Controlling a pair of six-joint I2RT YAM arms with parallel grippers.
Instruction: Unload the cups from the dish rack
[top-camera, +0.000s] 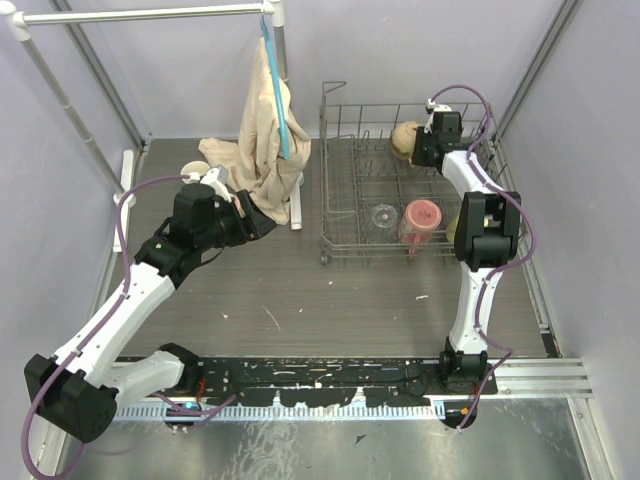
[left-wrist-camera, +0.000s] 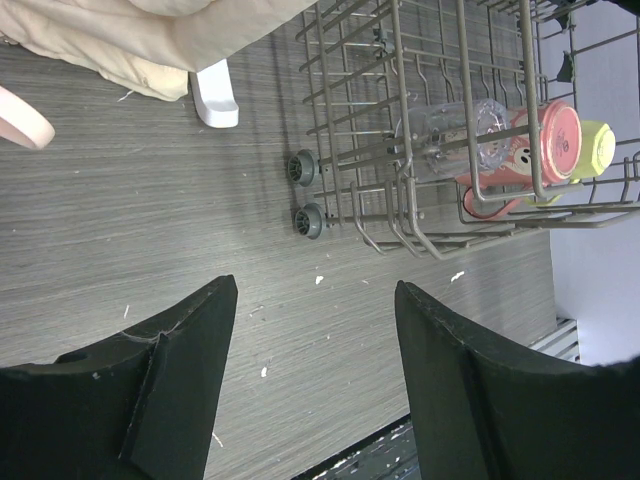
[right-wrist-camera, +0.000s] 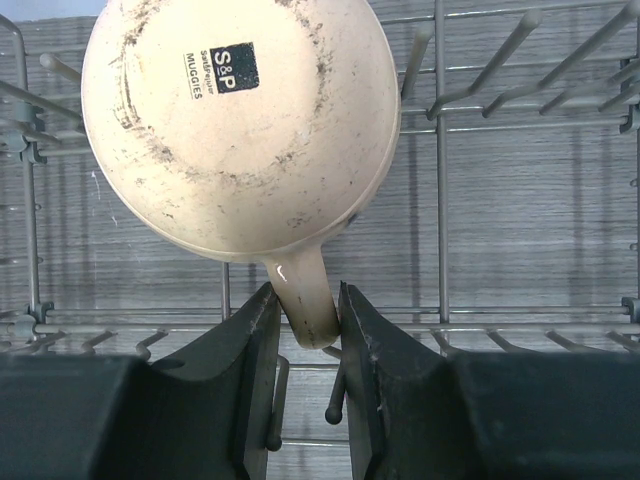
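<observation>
A cream cup (right-wrist-camera: 230, 120) with a stub handle lies in the back of the wire dish rack (top-camera: 340, 237). My right gripper is at that handle, its fingers either side of it; whether they grip it firmly is unclear. A clear cup (top-camera: 382, 222), a pink cup (top-camera: 421, 218) and a yellow cup (left-wrist-camera: 595, 150) sit along the rack's front. My left gripper stands open over the floor left of the rack, empty.
A beige cloth (top-camera: 260, 170) hangs from a white pole frame (top-camera: 140, 15) left of the rack. A pale round object (left-wrist-camera: 22, 122) lies near it. The floor in front of the rack is clear.
</observation>
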